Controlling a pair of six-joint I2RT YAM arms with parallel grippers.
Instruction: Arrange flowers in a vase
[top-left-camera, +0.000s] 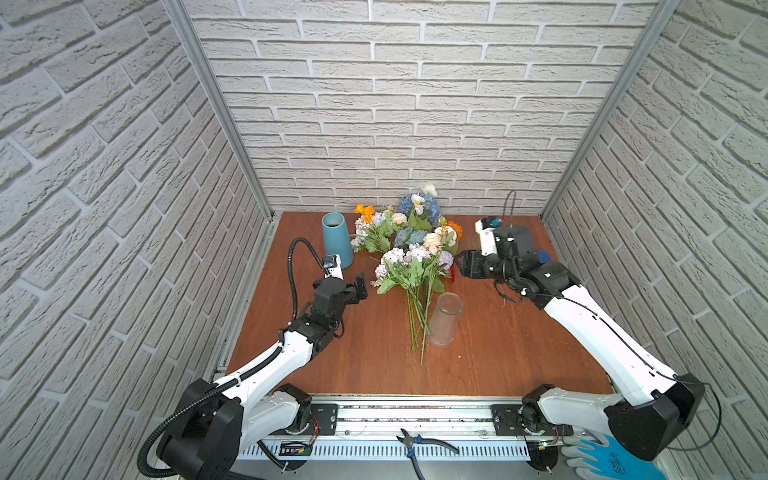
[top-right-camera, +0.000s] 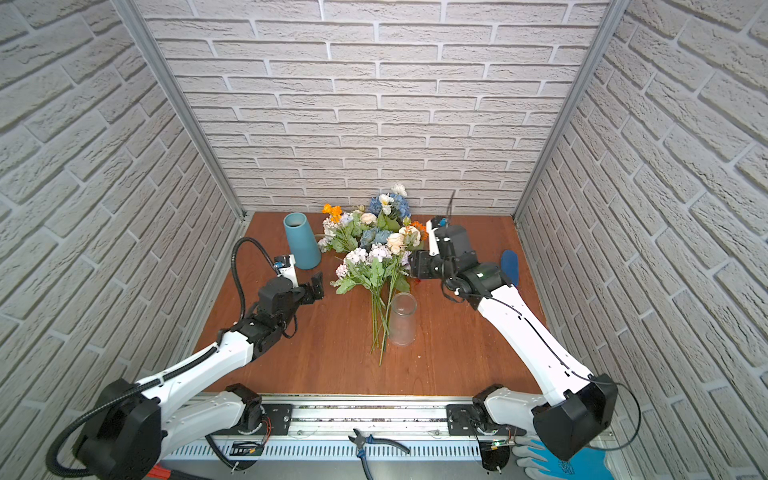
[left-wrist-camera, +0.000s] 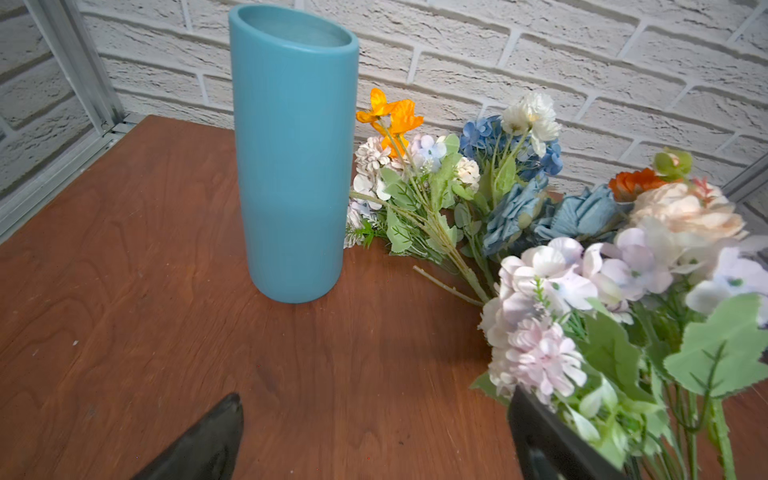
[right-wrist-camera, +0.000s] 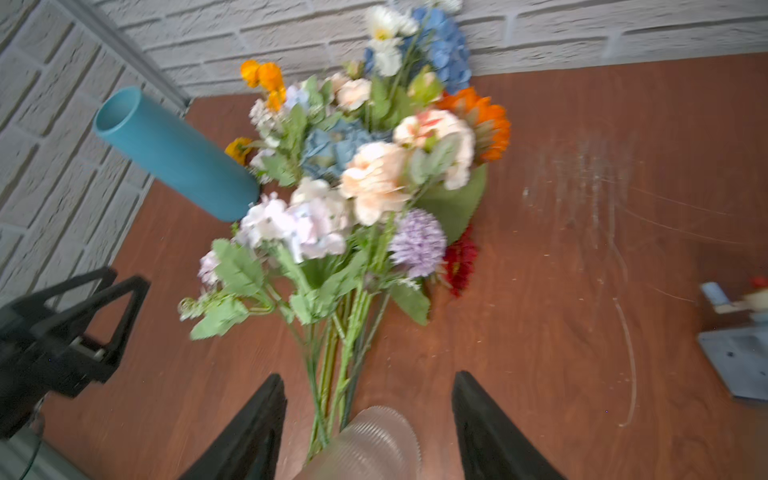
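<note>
Mixed artificial flowers (top-left-camera: 416, 256) lie piled at the middle and back of the table, green stems (top-right-camera: 376, 320) toward the front. A teal vase (left-wrist-camera: 294, 160) stands upright left of them. A clear cylinder vase (top-left-camera: 444, 324) stands beside the stems. My left gripper (top-left-camera: 349, 289) is open, low over the table left of the flowers, nothing between its fingers. My right gripper hangs higher, right of the flowers, with the clear vase's rim below it; its fingers stand apart, holding nothing.
The wooden table (top-right-camera: 480, 360) is clear at the front left and right. A blue object (top-right-camera: 509, 268) lies at the right edge. Brick walls enclose the back and sides; a metal rail runs along the front.
</note>
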